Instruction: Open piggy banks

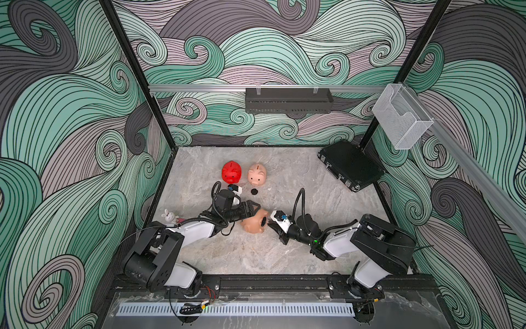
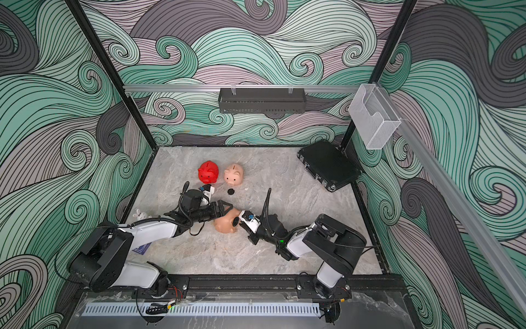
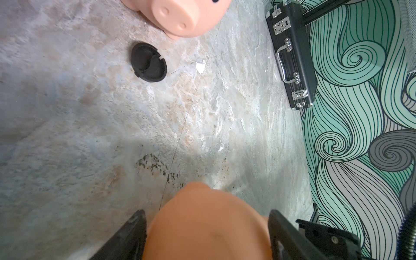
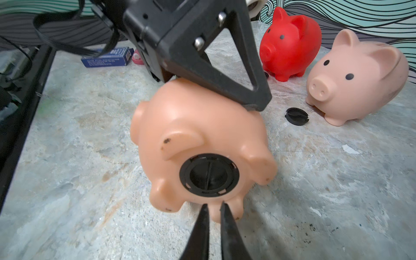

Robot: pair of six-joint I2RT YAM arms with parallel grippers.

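An orange-pink piggy bank (image 4: 195, 112) lies tipped over, its belly and black plug (image 4: 209, 175) facing my right gripper. The plug sits in its round hole. That gripper is shut, its fingers apart from the plug with nothing between them. My left gripper straddles the bank's body with open fingers, one finger (image 3: 132, 234) on each side; whether both touch it I cannot tell. Farther back stand a red piggy bank (image 1: 231, 172) and a pale pink one (image 1: 257, 174). A loose black plug (image 3: 148, 62) lies in front of the pink one.
A black case (image 1: 350, 164) lies at the back right. At the left, a white toy (image 1: 168, 216) and a blue box (image 4: 107, 57) rest near the left arm. Bare table is open at the centre right and front.
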